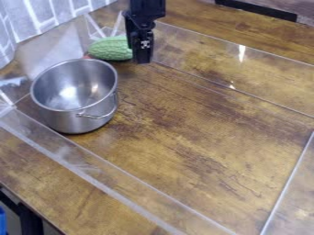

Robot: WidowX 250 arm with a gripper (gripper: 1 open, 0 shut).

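My black gripper (140, 48) hangs at the upper middle of the camera view, just right of a pale green, bumpy vegetable-like object (109, 49). Whether its fingers are open or shut is too small to tell. A steel pot (73, 96) with a wire handle stands at the left, in front of the green object, and looks empty.
A wooden table (196, 138) fills most of the view, clear in the middle and right. Transparent low walls (245, 78) run along its sides and back. A pale cloth or sheet covers the back left corner.
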